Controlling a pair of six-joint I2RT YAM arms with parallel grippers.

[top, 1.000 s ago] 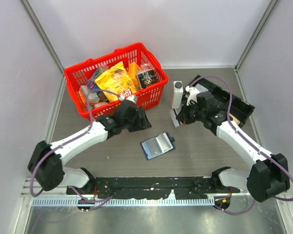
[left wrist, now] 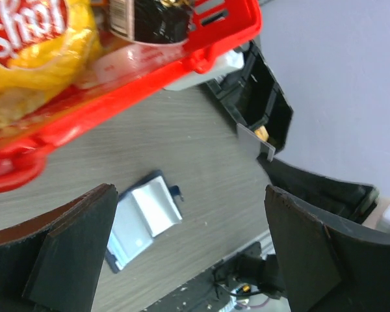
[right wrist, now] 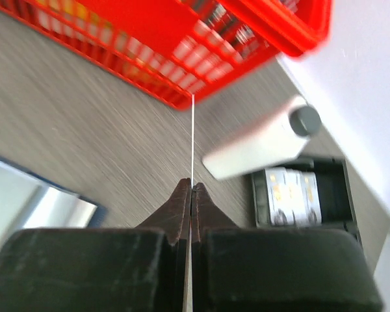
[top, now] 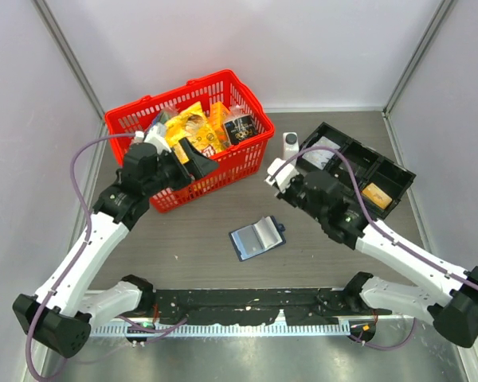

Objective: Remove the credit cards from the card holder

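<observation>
The card holder [top: 257, 238], dark-rimmed with a pale, glossy inside, lies spread open on the table's centre; it also shows in the left wrist view. A thin card stands out from my right gripper, which is shut on its end; the right wrist view has it edge-on, as a white line. The right gripper is raised behind and right of the holder. My left gripper is open by the basket's front rim, nothing between its fingers. Whether more cards sit inside the holder, I cannot tell.
A red basket [top: 215, 183] filled with snack bags stands back left. A white bottle-like container [top: 290, 147] is beside a black divided box [top: 406, 175] at back right, with a white item and a yellow-orange item inside. Around the holder the table is bare.
The left arm swung from the centre to the basket's front. The right gripper has come left and forward. The card holder stayed put.
</observation>
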